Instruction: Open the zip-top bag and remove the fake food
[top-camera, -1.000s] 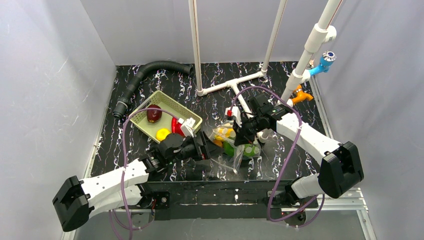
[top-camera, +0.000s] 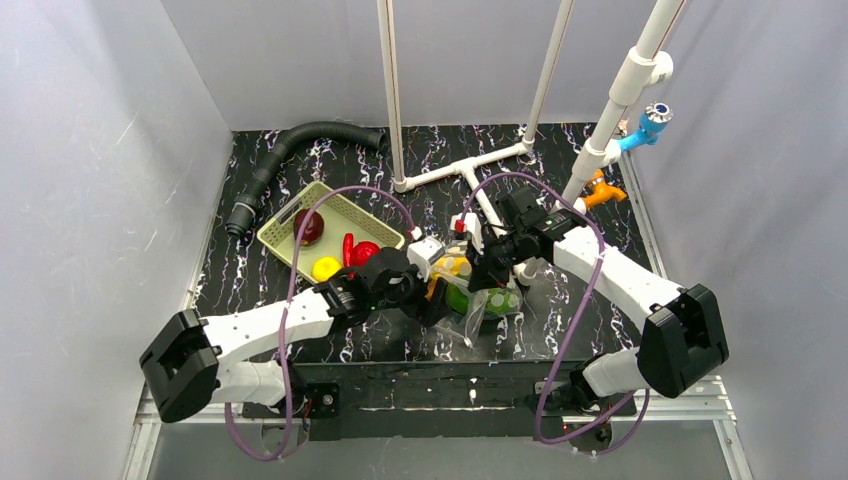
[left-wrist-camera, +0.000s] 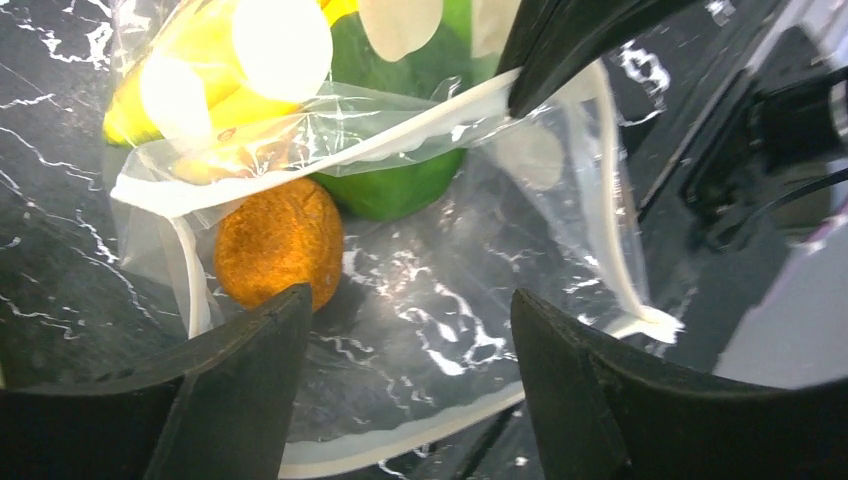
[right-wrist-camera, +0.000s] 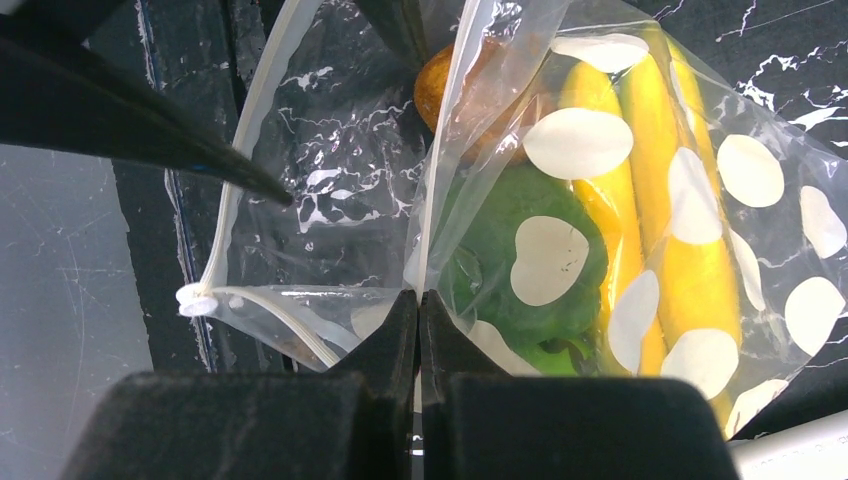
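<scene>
The clear zip top bag (top-camera: 470, 322) lies on the dark counter with its mouth spread. My right gripper is shut on the bag's upper edge (right-wrist-camera: 430, 215). Inside are yellow bananas (right-wrist-camera: 655, 190), a green pepper (right-wrist-camera: 530, 245) and an orange (left-wrist-camera: 280, 242) near the mouth. My left gripper stands part open at the mouth, nothing between its fingers; its left fingertip (left-wrist-camera: 290, 310) is right by the orange's lower edge. In the right wrist view the left fingers (right-wrist-camera: 200, 140) reach over the opening.
A pale green basket (top-camera: 375, 215) at the left holds a dark red fruit (top-camera: 309, 227), a yellow fruit (top-camera: 326, 268) and red items. A black hose (top-camera: 310, 132) and white pipes (top-camera: 440, 175) stand behind. Blue (top-camera: 650, 125) and orange (top-camera: 606, 192) valves are at the right.
My left gripper has moved right and turned, its fingers now pointing down at the bag's mouth near the orange. The right arm and the bag look still.
</scene>
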